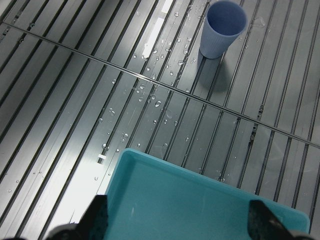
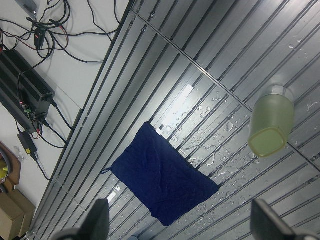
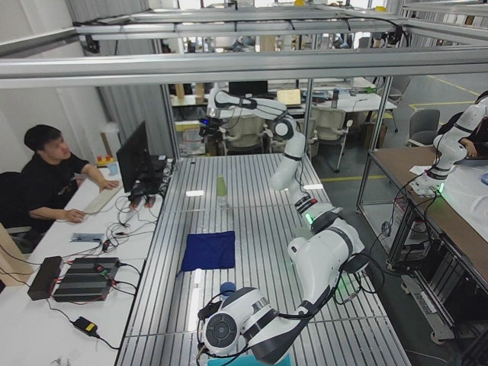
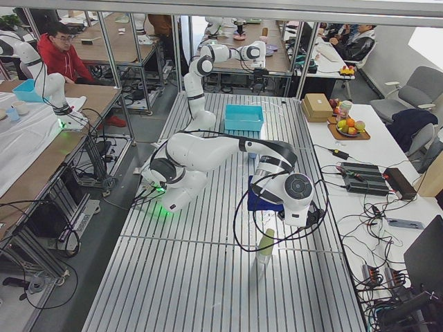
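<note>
A teal tray (image 1: 190, 205) lies below my left gripper, whose dark fingers stand wide apart, empty. A blue cup (image 1: 220, 30) stands upright beyond the tray, among water drops. In the right wrist view, my right gripper is open and empty, above the table. Below it lie a dark blue cloth (image 2: 160, 175) with a small loop and, to one side, an upright green bottle (image 2: 272, 122) with a clear top or base. Water drops and puddles lie around cloth and bottle.
A white side table (image 3: 76, 320) with power boxes, cables, a monitor (image 3: 133, 156) and a seated man runs along the metal table. Cardboard boxes (image 4: 316, 107) and a fruit board (image 4: 349, 131) sit there too. Much of the slatted surface is clear.
</note>
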